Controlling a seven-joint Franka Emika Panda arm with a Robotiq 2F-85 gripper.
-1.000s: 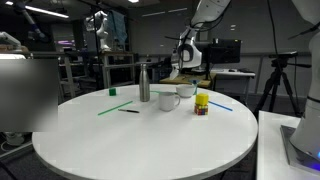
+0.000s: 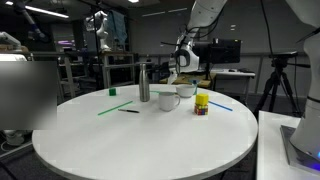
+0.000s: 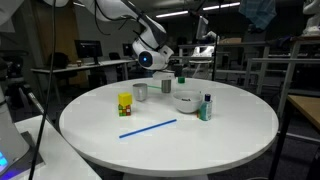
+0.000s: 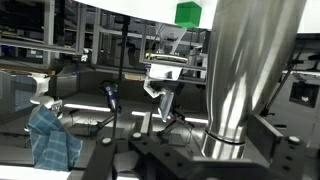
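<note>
A tall silver bottle stands upright near the middle of the round white table. Close up, its metal body fills the right half of the wrist view. In exterior view 1 my gripper hangs to the bottle's right, at about the height of its upper part. Its fingers are open; the dark fingers show blurred along the bottom of the wrist view. The bottle is not visibly gripped. Exterior view 2 shows the gripper small, over the far part of the table.
A white mug, a white bowl, a yellow block and a small bottle stand nearby. Green block, black marker and blue stick lie apart. The table's near left is clear.
The arm has come slightly lower and toward the bottle. The objects on the table have stayed put.
</note>
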